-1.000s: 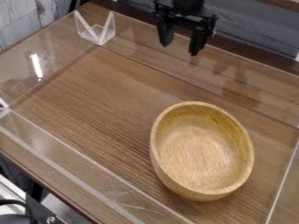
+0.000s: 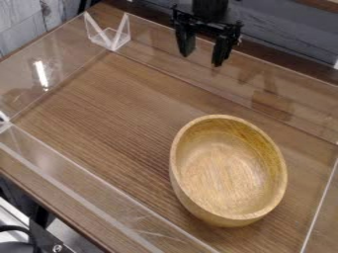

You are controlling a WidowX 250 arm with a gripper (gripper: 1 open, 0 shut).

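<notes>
My gripper [image 2: 207,40] is at the top centre of the camera view, a dark shape with its fingers hanging above the wooden surface [image 2: 106,128], open as far as its small, dark outline shows. I see nothing between its fingers. A large oval light-wood bowl [image 2: 227,168] stands empty at the lower right, well apart from the gripper.
A clear, angular object [image 2: 109,32] stands at the upper left, left of the gripper. A dark cable [image 2: 27,237] shows at the bottom-left corner. The middle and left of the surface are clear.
The gripper has shifted slightly within the top centre, a little to the left compared with a second ago. The bowl and clear object stay where they were.
</notes>
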